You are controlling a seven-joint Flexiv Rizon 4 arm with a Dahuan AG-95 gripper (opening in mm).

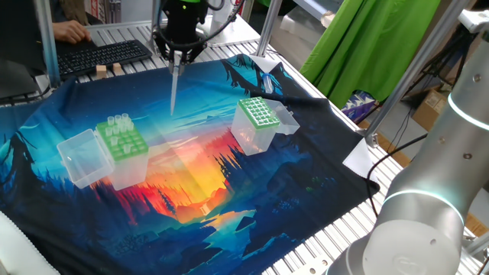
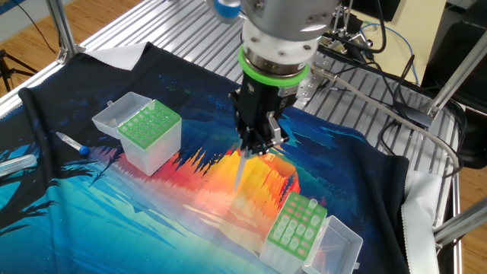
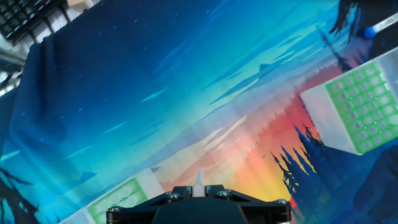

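My gripper point(image 1: 176, 55) is shut on a slim, translucent pipette tip point(image 1: 173, 88), which points down above the printed cloth. The tip point(image 2: 240, 175) hangs clear of both boxes in exterior view 2. In the wrist view only a short piece of the tip point(image 3: 199, 182) shows ahead of the fingers. One open box with a green rack point(image 1: 126, 145) has several tips standing up from one part of it. Across the cloth, another open box point(image 2: 152, 133) has a green rack with a grid of holes; no tips stand up from it.
A blue-capped pen-like object point(image 2: 72, 143) lies beside the second box. The clear hinged lid point(image 1: 84, 158) of the first box lies open outward. A keyboard point(image 1: 105, 57) and a person's hand point(image 1: 70, 32) are at the back edge. Bare cloth lies between the boxes.
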